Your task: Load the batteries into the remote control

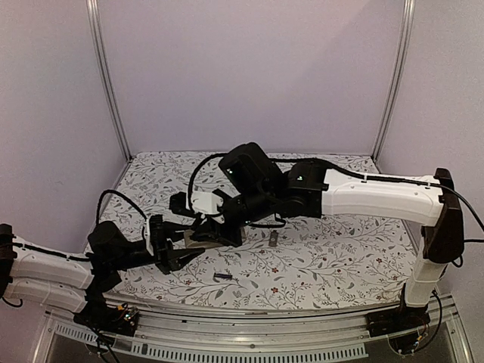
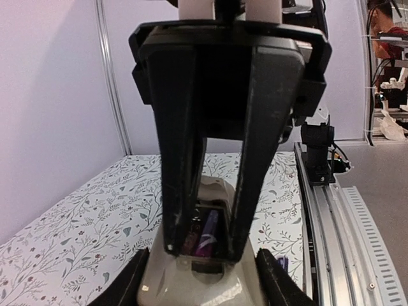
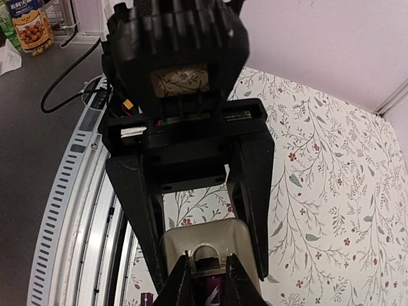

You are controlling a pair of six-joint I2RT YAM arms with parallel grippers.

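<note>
My left gripper is shut on the pale remote control (image 2: 164,284), fingers on either side of it, holding it above the table. In the remote's open compartment lies a purple battery (image 2: 208,234), partly hidden. My right gripper stands part open, its two fingertips over that compartment; no battery shows gripped between them. Another battery (image 1: 222,276) lies on the table below; its purple end (image 3: 147,298) shows in the right wrist view. In the top view the arms mostly cover the remote.
A small grey piece (image 1: 273,238) lies on the table right of the grippers. The patterned tabletop (image 1: 333,265) is otherwise free towards the right. A metal rail (image 1: 249,333) runs along the front edge.
</note>
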